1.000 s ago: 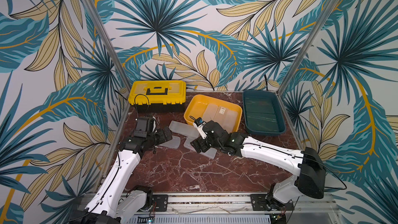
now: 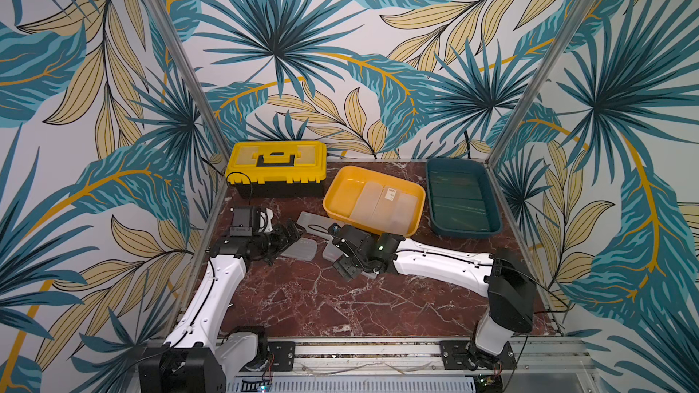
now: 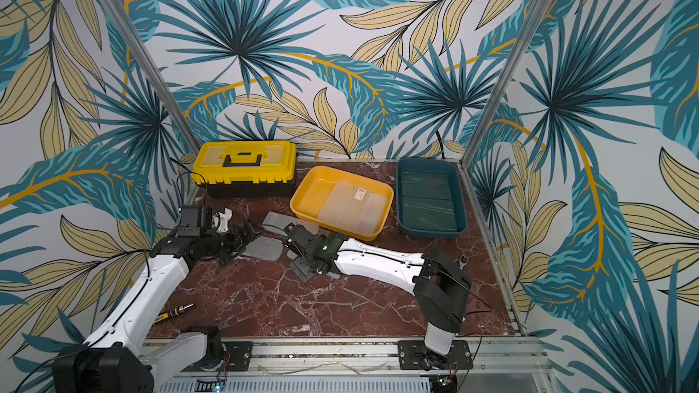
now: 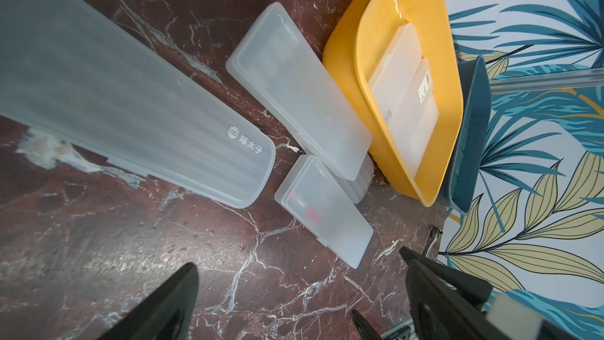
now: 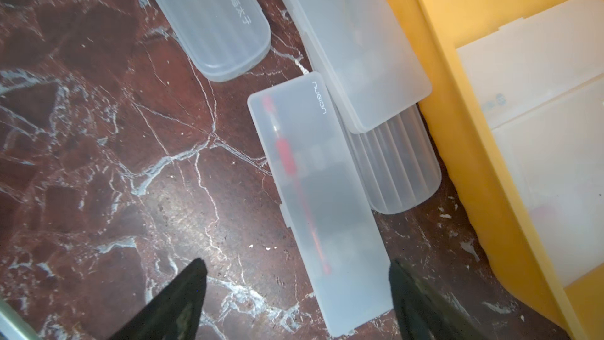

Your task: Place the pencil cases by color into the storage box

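Note:
Several translucent pencil cases lie on the marble table: a large one (image 4: 138, 107) with a cat logo, a white one (image 4: 299, 91) by the yellow tray, overlapping a ribbed one (image 5: 393, 157), and a slim one (image 5: 317, 207) with red contents. The yellow tray (image 5: 478, 182) holds pale cases (image 2: 375, 200); the dark teal tray (image 2: 466, 225) at right shows no case. My left gripper hangs open over the large case's end. My right gripper is open above the slim case, its fingertips either side of that case's lower part.
A yellow-lidded toolbox (image 2: 276, 167) stands at back left. The front of the table (image 2: 364, 305) is mostly clear. A yellow tool (image 3: 174, 313) lies at the left edge.
My right arm has swung left and toward the front, its gripper now over the slim case near the table's middle. The left arm has shifted slightly. The cases appear unmoved.

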